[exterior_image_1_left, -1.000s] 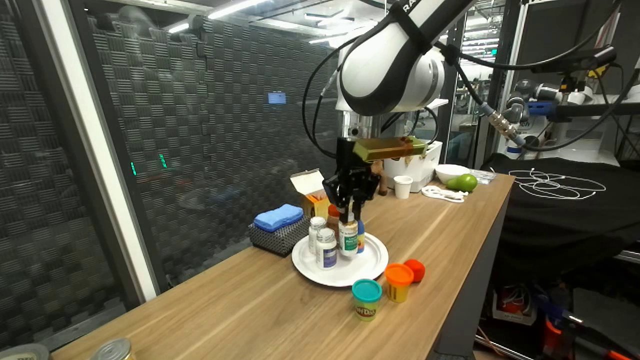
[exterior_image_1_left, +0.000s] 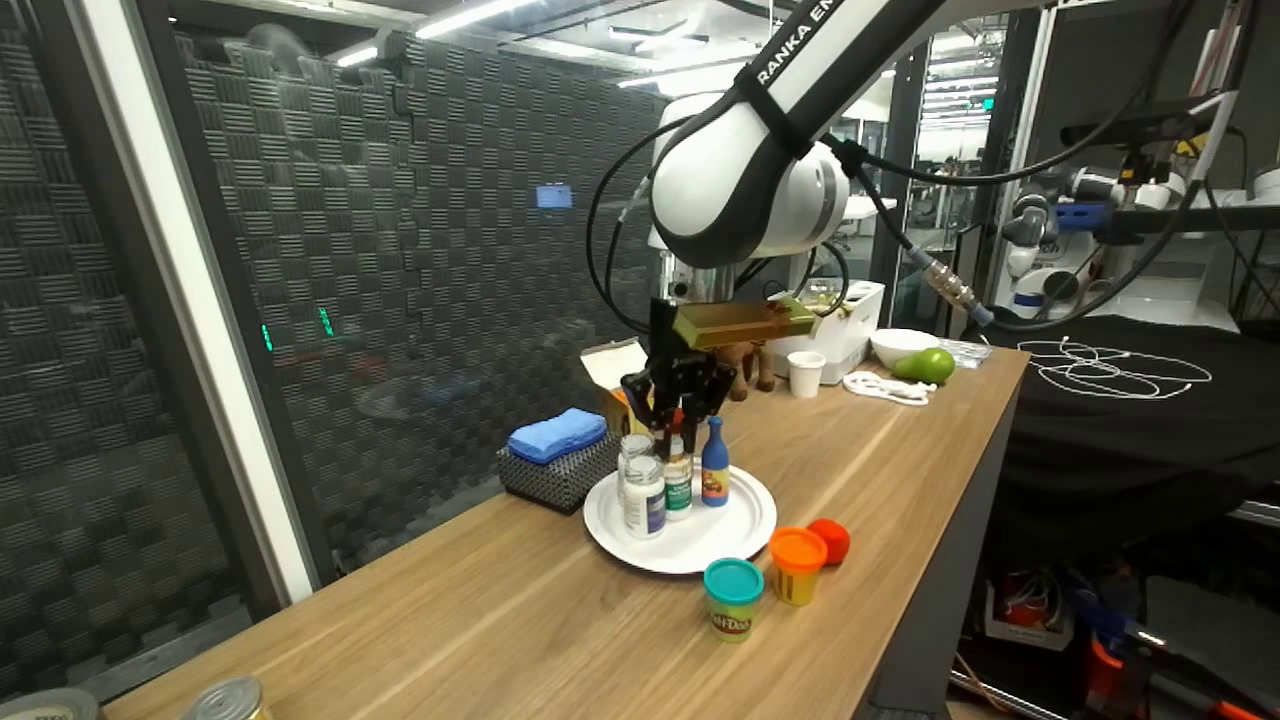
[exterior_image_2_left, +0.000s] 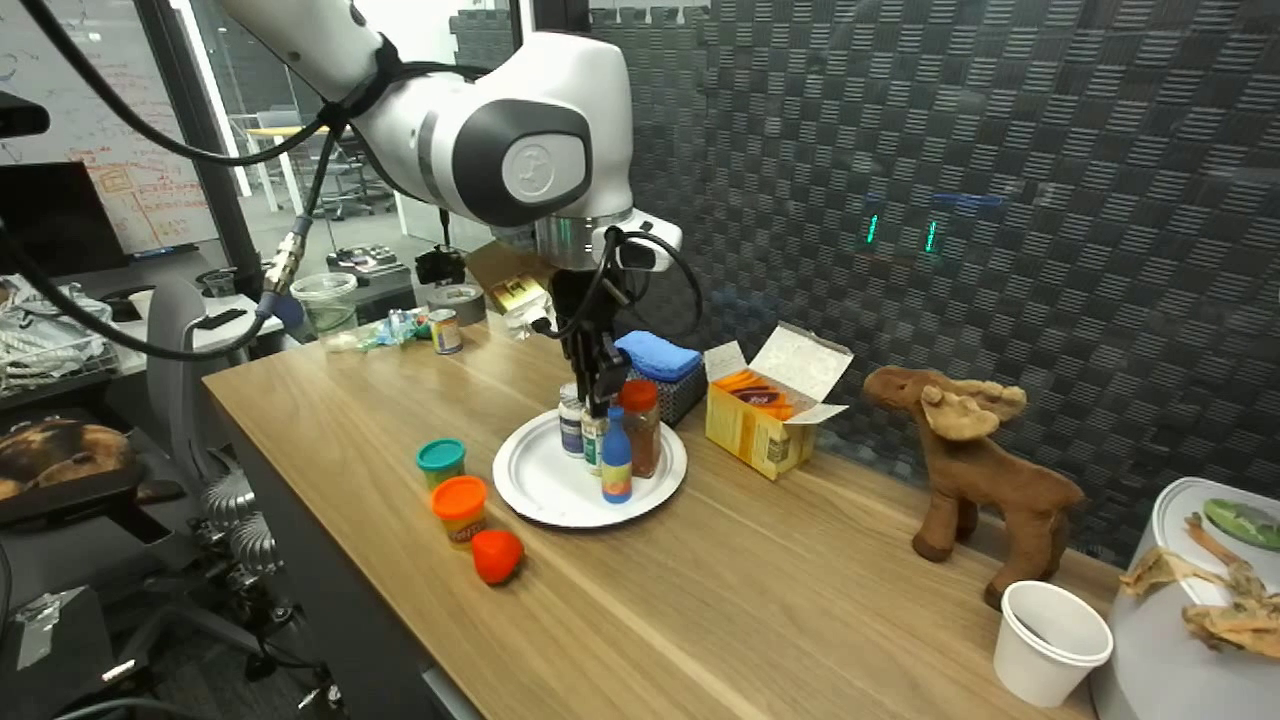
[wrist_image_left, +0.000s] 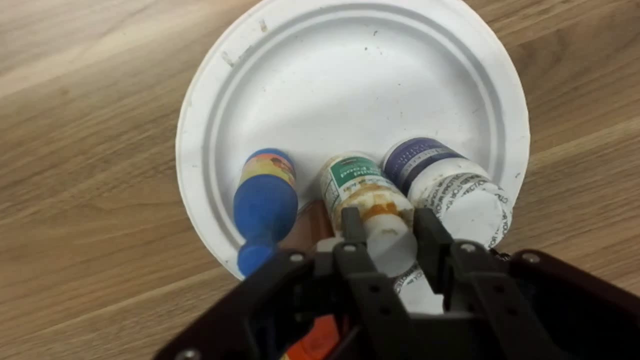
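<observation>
Between my gripper's (wrist_image_left: 390, 231) fingers is the white cap of a small bottle with a green label (wrist_image_left: 363, 186); the fingers are shut on it. In exterior view 1 this bottle stands roughly upright over the white plate (exterior_image_1_left: 612, 546), and whether its base touches the plate I cannot tell. A blue bottle (exterior_image_2_left: 615, 462) stands on one side of it. White bottles with purple labels, one of them nearer (exterior_image_1_left: 644, 498), are on the other side. A brown jar with a red lid (exterior_image_2_left: 642, 426) stands close behind, partly covered by my gripper in the wrist view.
Teal-lidded (exterior_image_1_left: 732, 600) and orange-lidded tubs (exterior_image_1_left: 797, 566) and a red ball-like object (exterior_image_1_left: 830, 540) lie just off the plate. A black box with a blue cloth (exterior_image_1_left: 558, 436) and an open yellow carton (exterior_image_2_left: 756, 426) stand along the wall. Half the plate is bare.
My gripper and the green-labelled bottle have moved left and lower in exterior view 1, toward the white bottles. The blue bottle, previously mostly hidden, now shows fully. The front white bottle has shifted slightly left.
</observation>
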